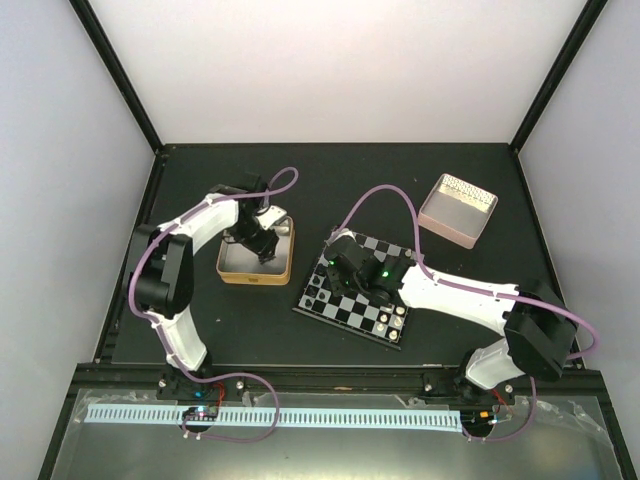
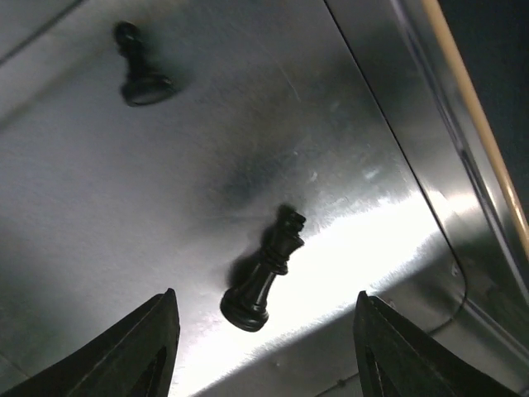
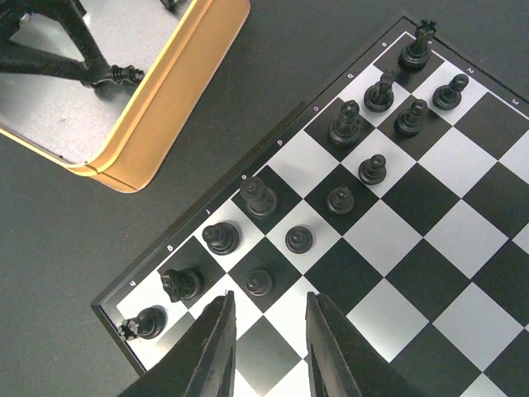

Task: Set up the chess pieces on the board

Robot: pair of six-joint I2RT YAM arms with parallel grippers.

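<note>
In the left wrist view a black king (image 2: pixel 264 273) and a black pawn (image 2: pixel 140 74) lie on their sides in the metal-floored box (image 1: pixel 240 270). My left gripper is open above them, fingers either side of the king's base end, nothing visibly held. My right gripper stands open over the chessboard (image 3: pixel 467 240), nothing between its fingers. Standing black pieces fill squares along the board's side nearest the box, such as a rook (image 3: pixel 256 196) and pawn (image 3: pixel 299 239). White pieces (image 1: pixel 390 325) stand at the board's near right.
A second, pinkish box (image 1: pixel 457 210) with a perforated insert sits at the back right. Bare dark table lies behind the board and in front of the left box. The right arm covers much of the board from above.
</note>
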